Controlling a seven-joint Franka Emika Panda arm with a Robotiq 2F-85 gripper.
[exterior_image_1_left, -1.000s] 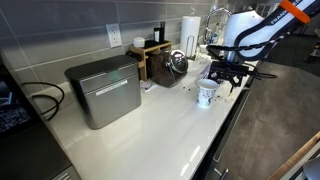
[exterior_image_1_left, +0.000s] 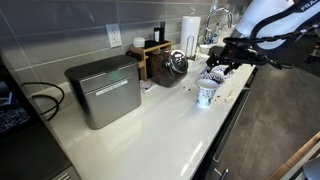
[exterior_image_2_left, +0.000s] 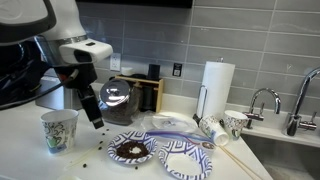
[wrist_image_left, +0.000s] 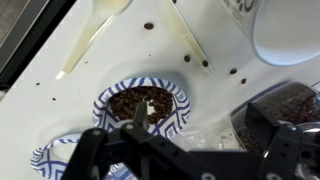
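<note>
My gripper (exterior_image_2_left: 92, 92) hangs open above the counter, near the patterned cup (exterior_image_2_left: 58, 132). Nothing sits between its fingers in the wrist view, where they spread along the lower edge. Below them lies a blue-and-white bowl (wrist_image_left: 150, 100) holding dark beans, also visible as the bean bowl (exterior_image_2_left: 130, 148) in exterior view 2. A second patterned bowl (exterior_image_2_left: 184, 160), mostly empty, stands right of it. Part of the cup (wrist_image_left: 288, 28) fills the upper right of the wrist view. In exterior view 1 the upright cup (exterior_image_1_left: 206, 92) stands below and left of the gripper.
Loose beans and pale utensils (wrist_image_left: 92, 34) lie around the bean bowl. A clear round container (wrist_image_left: 282, 112) with beans is behind the bean bowl. More cups (exterior_image_2_left: 232, 124), a paper towel roll (exterior_image_2_left: 214, 88) and the sink stand farther right. The near left counter (exterior_image_1_left: 130, 145) is clear.
My gripper has risen from lower over the counter and shifted slightly right in exterior view 1. The cup has stayed in place.
</note>
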